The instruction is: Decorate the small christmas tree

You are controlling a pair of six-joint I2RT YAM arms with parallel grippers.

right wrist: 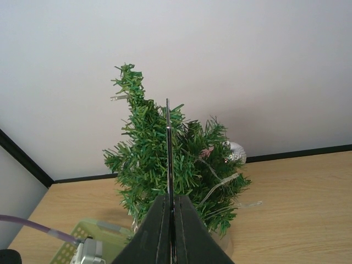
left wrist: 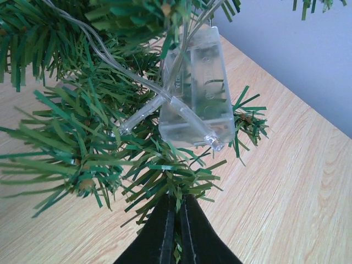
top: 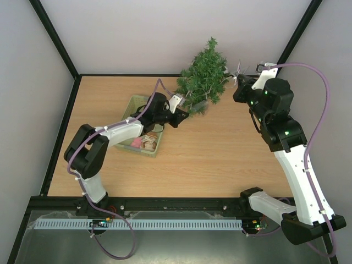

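Note:
The small green tree (top: 203, 77) stands at the back centre, with a wire light string and a clear battery box (left wrist: 195, 88) among its branches. My left gripper is at the tree's lower front; its fingers are shut, with green needles at their tips, and whether any are pinched is unclear. A silver ball (right wrist: 235, 152) shows on the tree's right side in the right wrist view. My right gripper is shut and raised to the right of the tree, with a thin, flat silver star held between its fingers.
A light green basket (top: 135, 150) holding pink and beige items sits left of the tree, partly under my left arm. The wooden table (top: 214, 159) is clear in front. Walls border the back and sides.

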